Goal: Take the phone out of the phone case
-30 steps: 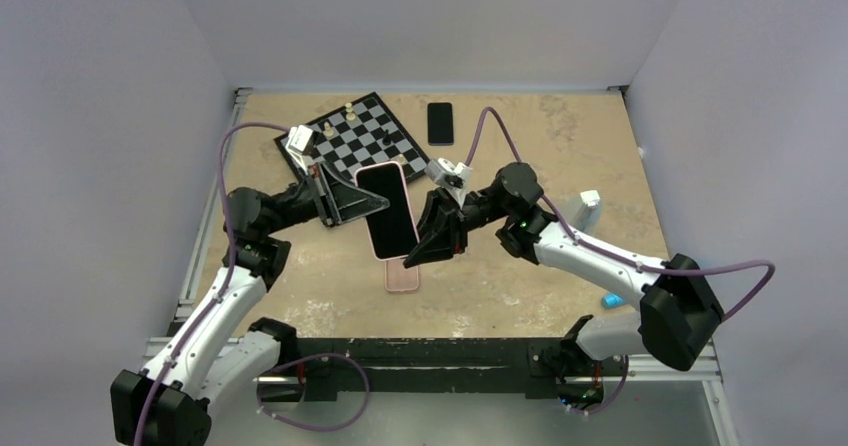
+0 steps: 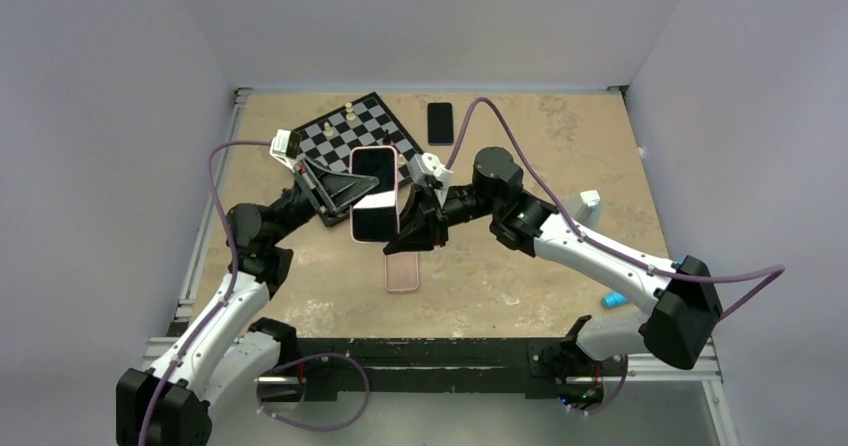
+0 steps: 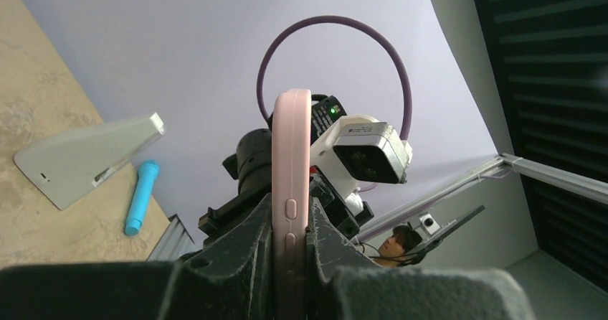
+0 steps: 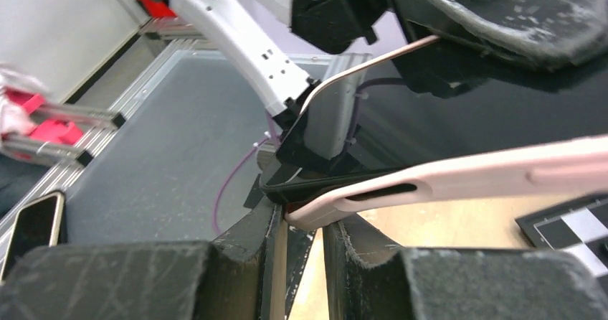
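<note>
A phone (image 2: pixel 374 221) in a pink case is held upright in the air by my left gripper (image 2: pixel 350 191). In the left wrist view the case's pink side (image 3: pixel 290 162) stands between the shut fingers. My right gripper (image 2: pixel 395 236) is at the case's lower right. In the right wrist view its fingertips (image 4: pixel 265 227) meet a corner of the case (image 4: pixel 444 180), where the dark phone edge shows inside the pink rim; whether they grip it cannot be told.
A chessboard (image 2: pixel 340 136) with pieces and a black phone (image 2: pixel 440 123) lie at the back. A pink rectangle (image 2: pixel 402 278) lies below the held phone. A grey object (image 3: pixel 79 162) and blue cylinder (image 3: pixel 140 198) are at the right.
The held phone has moved left and up and turned more upright, with the left gripper. The right gripper has moved left, to the case's lower corner.
</note>
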